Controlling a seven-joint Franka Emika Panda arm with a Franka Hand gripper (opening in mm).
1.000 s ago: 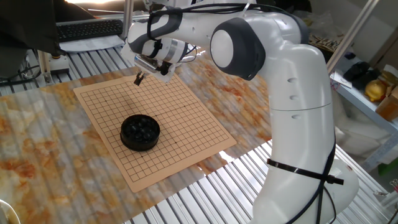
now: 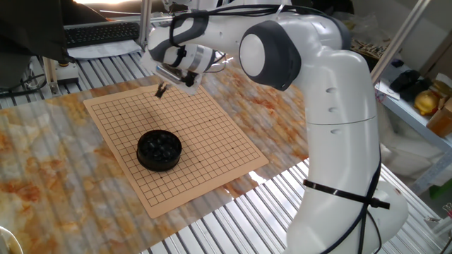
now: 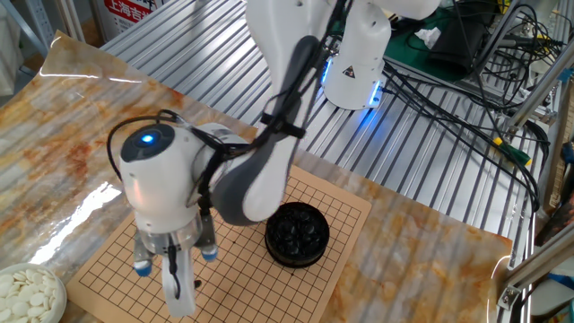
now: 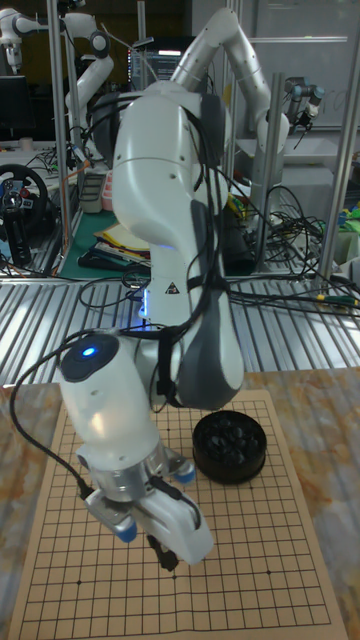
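Note:
My gripper [image 2: 160, 92] hangs above the far part of the wooden go board [image 2: 212, 168], its small dark fingertips pointing down and clear of the bowl. In exterior view 3 the gripper [image 4: 165, 558] is largely covered by its white housing, and whether the fingers are parted is too small to tell. A round black bowl [image 2: 159, 161] full of black stones rests on the board. From exterior view 2, the same bowl [image 3: 297, 258] lies to the right of the gripper. No stones show on the board's visible grid.
A white bowl of white stones [image 3: 32, 294] stands beside the board at the lower left of exterior view 2. Marbled sheet [image 2: 49, 166] covers the table around the board, mostly bare. A keyboard [image 2: 102, 33] lies beyond the table's far side.
The gripper has shifted slightly to the right in exterior view 1 over the last second. Bowl and board stay where they were.

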